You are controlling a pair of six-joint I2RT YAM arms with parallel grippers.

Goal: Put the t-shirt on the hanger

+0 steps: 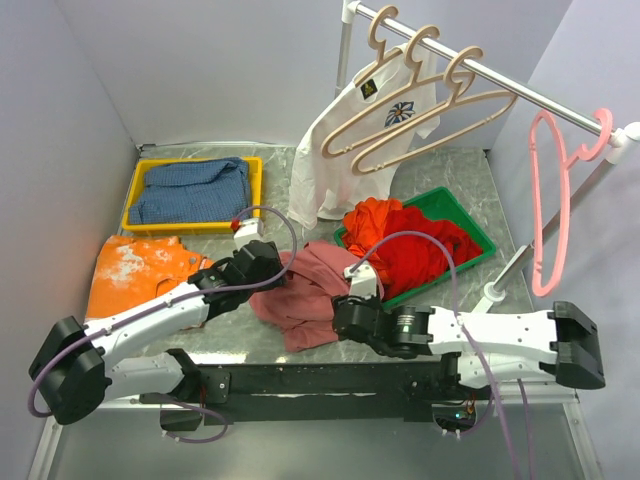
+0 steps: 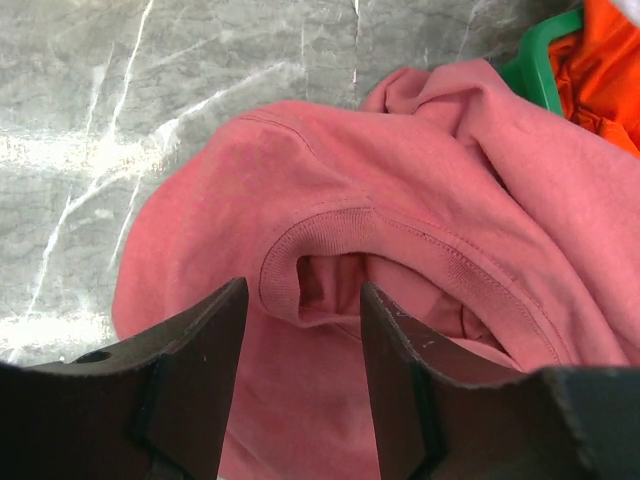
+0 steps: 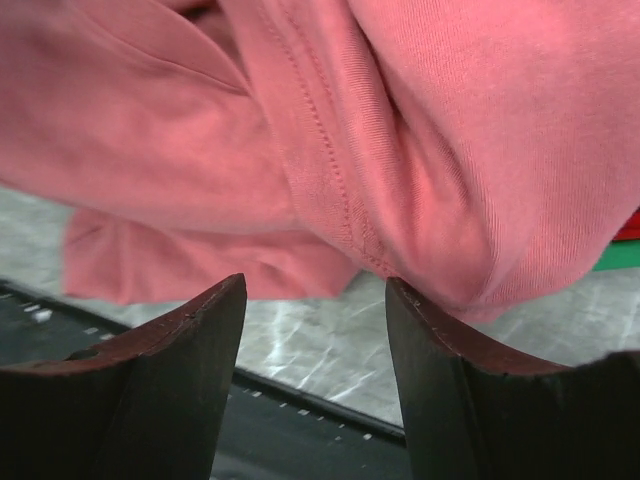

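Observation:
A crumpled dusty-pink t shirt (image 1: 305,300) lies on the grey marbled table between my two arms. Its ribbed neck opening (image 2: 330,235) faces up in the left wrist view. My left gripper is part open above the collar, one fingertip on either side of the near end of the opening, with no cloth visibly pinched. Over the shirt's right side, my right gripper stands open; a seamed fold (image 3: 340,200) lies just ahead of its fingers. On the rail hang beige hangers (image 1: 440,110) and one pink hanger (image 1: 560,200).
A white shirt (image 1: 330,150) hangs at the back of the rail (image 1: 490,75). Behind the right arm sits a green basket (image 1: 480,235) of red and orange clothes. A yellow tray (image 1: 130,200) with folded blue cloth and an orange folded garment (image 1: 130,275) occupy the left.

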